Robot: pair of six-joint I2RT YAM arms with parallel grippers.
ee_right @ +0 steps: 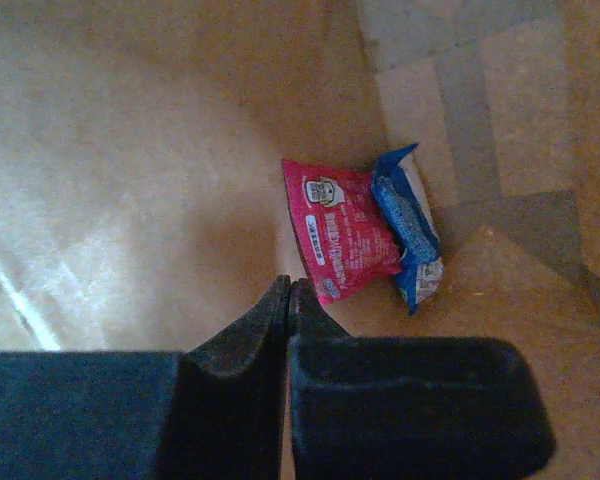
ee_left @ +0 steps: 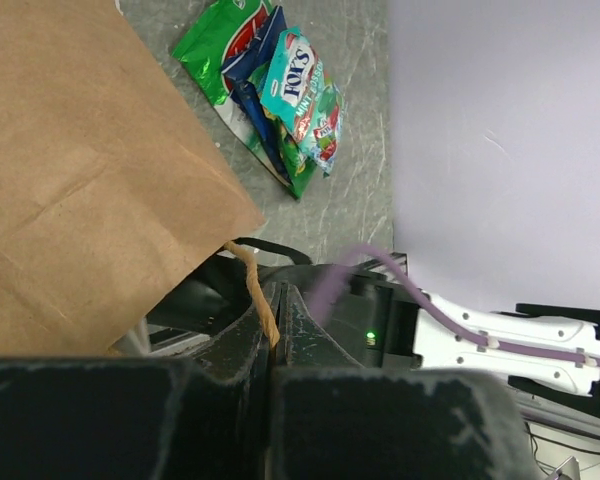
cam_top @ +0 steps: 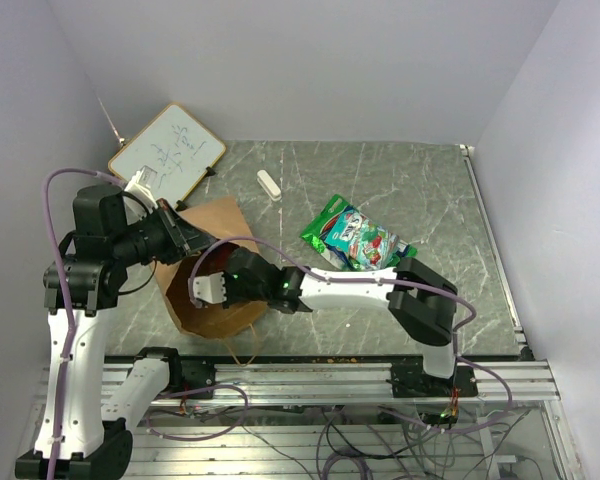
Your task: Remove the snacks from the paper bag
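Note:
The brown paper bag (cam_top: 223, 222) lies with its mouth open at the left of the table. A twisted cord handle (ee_left: 252, 278) runs from its edge into my left gripper, which is shut on it. In the right wrist view a red snack packet (ee_right: 350, 232) and a blue snack packet (ee_right: 408, 215) rest side by side on the bag's inner bottom. My right gripper is shut with nothing between its fingers; both packets lie beyond its tips. The top view hides those tips in the bag mouth.
Several snack packs, a green one (cam_top: 332, 215) among them, lie piled right of the bag. A whiteboard (cam_top: 168, 152) leans at the back left, with a white eraser-like block (cam_top: 269, 185) nearby. Bare table (cam_top: 410, 185) stretches across the back right.

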